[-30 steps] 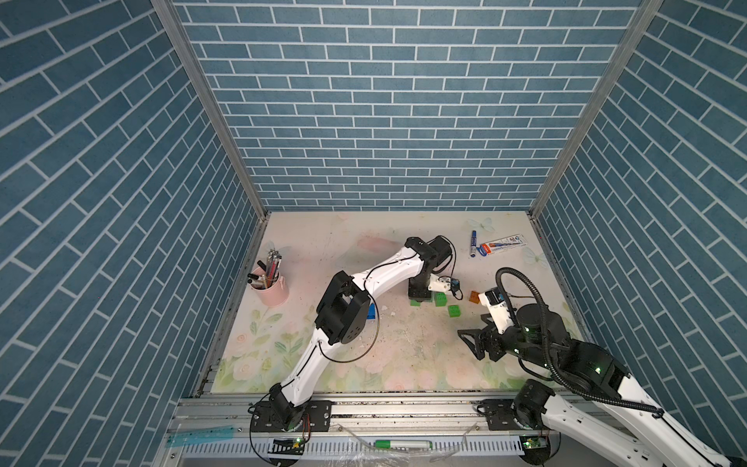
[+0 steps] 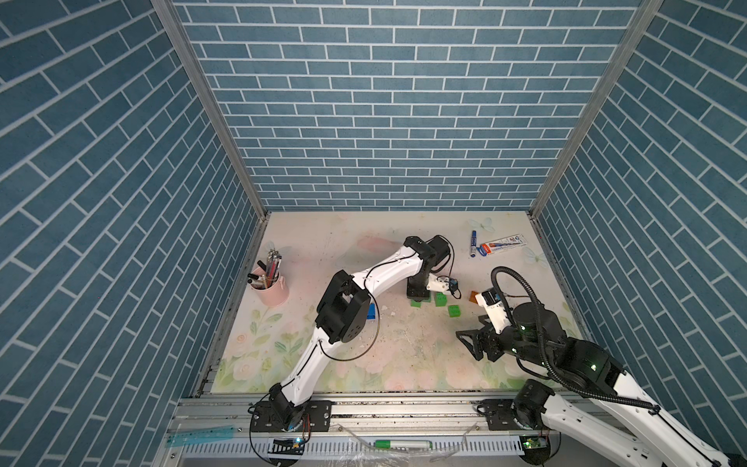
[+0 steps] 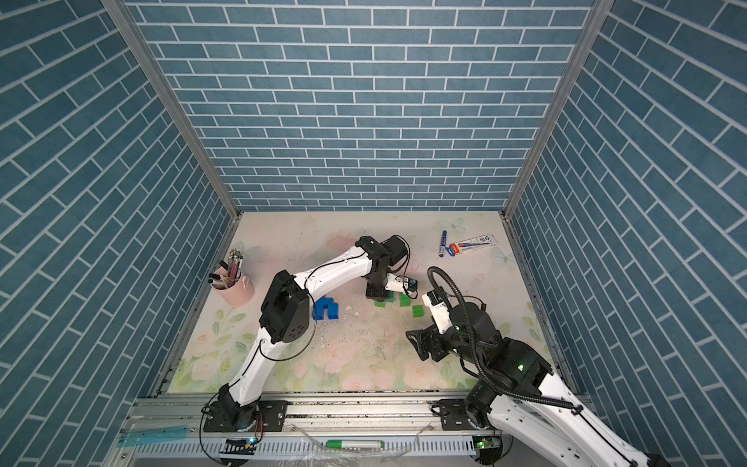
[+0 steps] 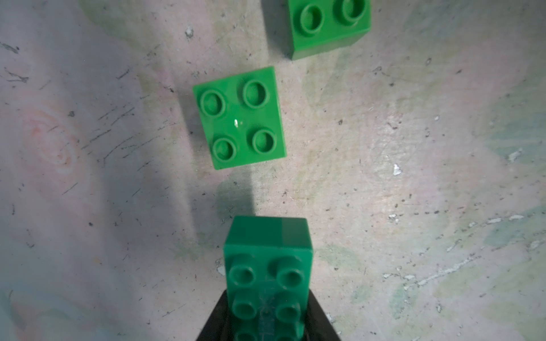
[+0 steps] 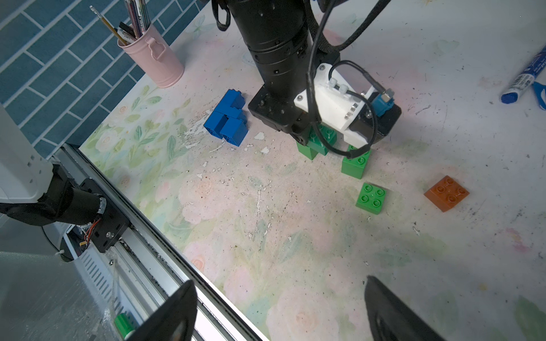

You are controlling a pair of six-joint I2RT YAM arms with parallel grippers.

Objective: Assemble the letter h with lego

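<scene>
A green brick with several studs [image 4: 267, 267] fills the grip of my left gripper, which is shut on it above the table centre; a green square brick [image 4: 239, 119] lies just beyond it, another [image 4: 330, 22] farther along. In the right wrist view more green bricks [image 5: 355, 166] [image 5: 370, 198] show under and beside the left arm, with an orange brick [image 5: 446, 193] to their right and blue bricks [image 5: 226, 116] to the left. My right gripper hangs open at the front right, nothing between its fingers.
A pink cup of pens [image 2: 272, 289] stands at the left. A blue marker [image 2: 473, 243] and a packaged pen set [image 2: 502, 244] lie at the back right. The front middle of the table [image 2: 404, 358] is clear.
My left gripper has shifted very slightly, and the right arm has moved slightly left. The bricks on the table look unchanged.
</scene>
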